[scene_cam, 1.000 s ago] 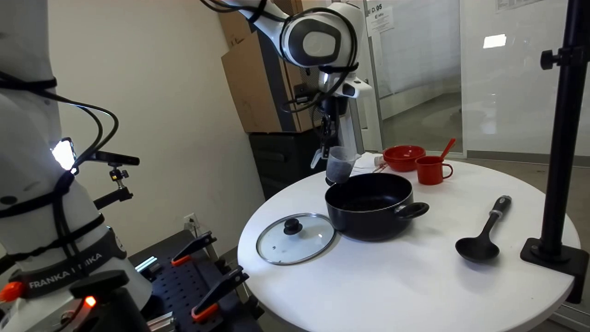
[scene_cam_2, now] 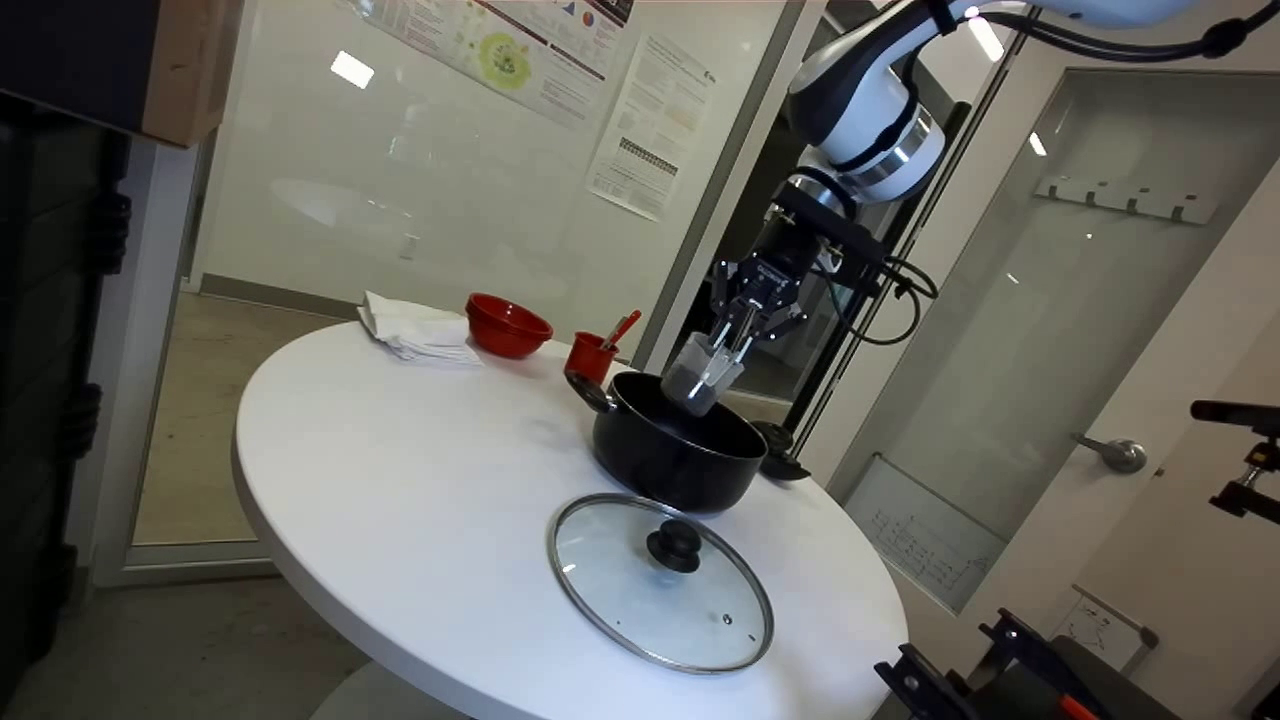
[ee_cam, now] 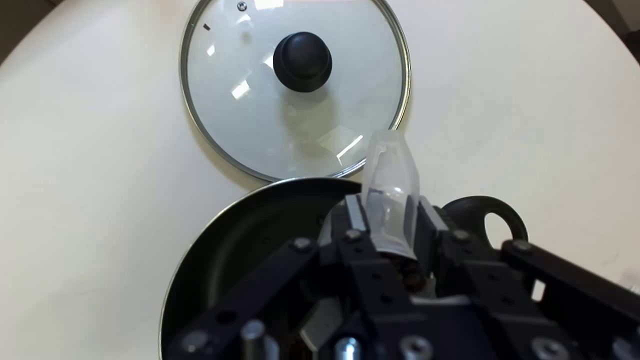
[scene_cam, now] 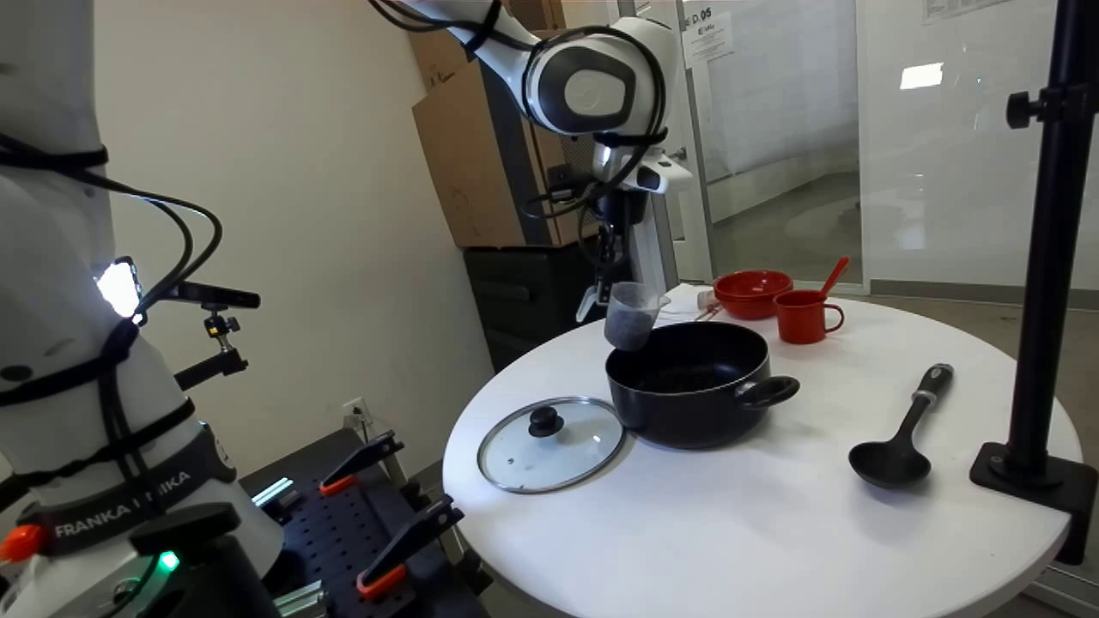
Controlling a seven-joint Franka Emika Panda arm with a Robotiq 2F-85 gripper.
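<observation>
My gripper is shut on a clear plastic measuring cup point(scene_cam: 630, 314), gripping it near its handle. Greyish contents point(scene_cam_2: 689, 386) fill the lower part of the cup. In exterior view 2 the cup hangs tilted over the black pot point(scene_cam_2: 672, 462); exterior view 1 shows it at the pot's far left rim. The pot stands uncovered on the table, and its dark inside point(ee_cam: 240, 258) looks empty where it shows. My fingers hide part of the pot and most of the cup in the wrist view.
Beside the pot lies the glass lid point(scene_cam: 577, 453), knob up. A red bowl point(scene_cam: 753, 294), a red mug point(scene_cam: 801, 318) with a red utensil, and a white cloth point(scene_cam_2: 414, 330) sit at the back. A black ladle point(scene_cam: 894, 463) lies right; the front table point(scene_cam: 659, 536) is clear.
The measuring cup and my gripper have come down slightly toward the pot. A light at the arm's base went from red to green. Pot and lid have stayed in place.
</observation>
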